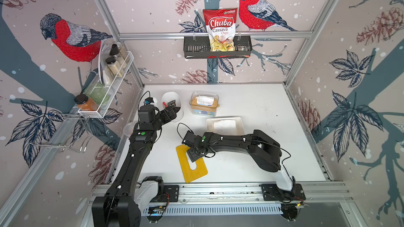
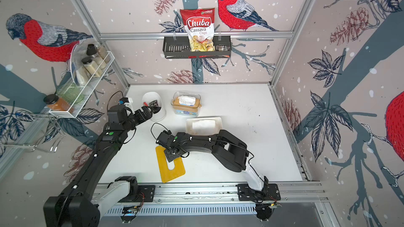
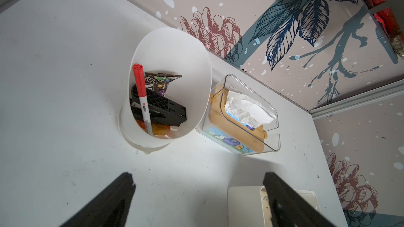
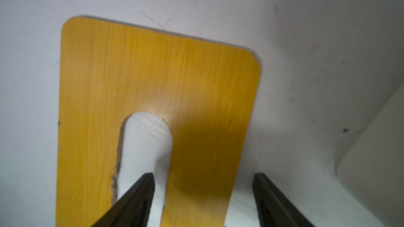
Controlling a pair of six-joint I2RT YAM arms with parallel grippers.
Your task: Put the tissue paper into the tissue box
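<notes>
The yellow slotted board [image 1: 185, 172] [image 2: 164, 172] [image 4: 92, 79] lies at the front of the table. My right gripper hovers low over it, fingers apart on either side of the board's strip beside the slot, open. A clear-and-tan tissue box [image 1: 204, 107] [image 3: 223, 117] stands at the back with white tissue [image 3: 248, 109] in its top. A white tray [image 1: 225, 124] holds more white paper, partly hidden by the right arm. My left gripper is open and raised near the white bin, nothing between its fingers.
The white bin [image 3: 185, 67] with a marker and packets stands left of the tissue box. A wire rack [image 1: 103, 109] hangs on the left wall, a black shelf [image 1: 189, 54] with chips on the back rail. The table's right side is clear.
</notes>
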